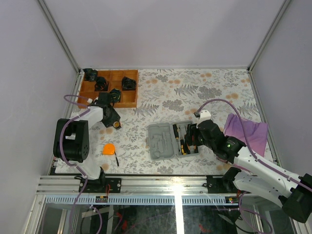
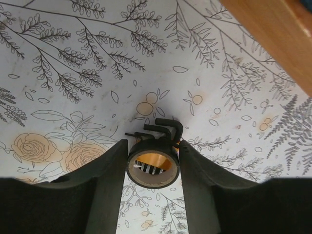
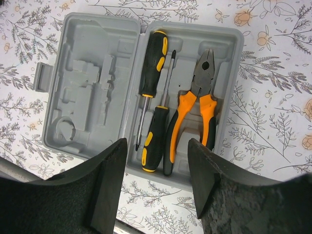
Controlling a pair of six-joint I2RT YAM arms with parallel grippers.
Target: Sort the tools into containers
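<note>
In the left wrist view, my left gripper has its fingertips on either side of a roll of black tape, with an orange hex key set beneath it on the table. Whether it grips is unclear. My right gripper stands open over the grey toolbox (image 3: 90, 44), which holds two yellow-black screwdrivers (image 3: 153, 63) and orange-handled pliers (image 3: 207, 124). An orange tape measure (image 1: 108, 149) and a thin dark tool (image 1: 117, 159) lie at the front left.
The wooden compartment box (image 1: 126, 101) at the back left has dark contents in several compartments. A purple cloth (image 1: 248, 131) lies at the right. The back middle of the table is clear.
</note>
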